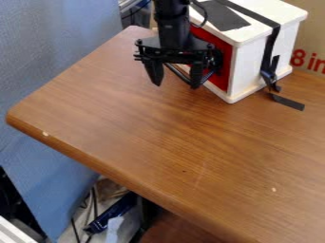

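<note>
My black gripper (176, 74) hangs at the top centre of the camera view, low in front of a white box (242, 82) with a red front panel (221, 66). Its two fingers are spread apart, with nothing visible held between them. Part of the red panel is hidden behind the gripper and arm. Black straps (272, 57) run over the box and down its right side onto the table.
The wooden table (165, 152) is bare across its middle and front. A cardboard box (309, 43) stands behind at the right. A blue-grey padded surface (45, 66) lies beyond the table's left edge, with cables and clutter on the floor below.
</note>
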